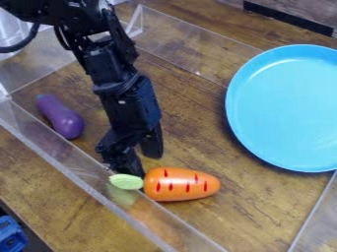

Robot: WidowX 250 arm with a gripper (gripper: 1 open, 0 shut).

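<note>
The black arm reaches down from the top left, its gripper (129,152) low over the wooden floor, right behind an orange toy carrot (182,184) with a green top (125,181). The carrot lies on its side in the lower middle, beside the clear front wall. The fingertips are dark and partly hidden by the carrot and its top, so whether they are open or shut does not show. A purple toy eggplant (59,115) lies to the left of the gripper.
A large blue plate (283,103) fills the right side. Clear plastic walls edge the space. Bare wood (191,59) shows at the top middle and lower right. A small blue object (7,236) sits outside at bottom left.
</note>
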